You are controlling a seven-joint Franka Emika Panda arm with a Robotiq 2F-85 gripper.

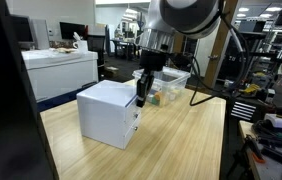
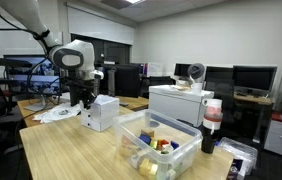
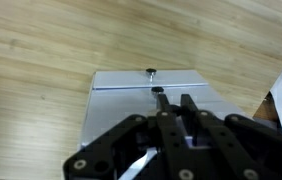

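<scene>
A small white box [image 1: 108,113] with dark round knobs on its front stands upright on the wooden table. My gripper [image 1: 139,100] is at the upper front edge of the box, on the side with the knobs. From above, the wrist view shows the knobs [image 3: 153,73] sticking out from the box's front, while my gripper is over the white top near that edge. Its dark fingers are close together and look shut. What lies between them is hidden. In the second exterior view, the box [image 2: 100,113] is partly behind the arm.
A clear plastic bin [image 2: 165,138] holding colourful items stands apart from the box. A dark-and-red bottle [image 2: 211,122] and a small clear container [image 2: 239,155] are beyond it. White crumpled material [image 2: 56,114] lies behind the arm. The table [image 2: 66,155] in front is clear.
</scene>
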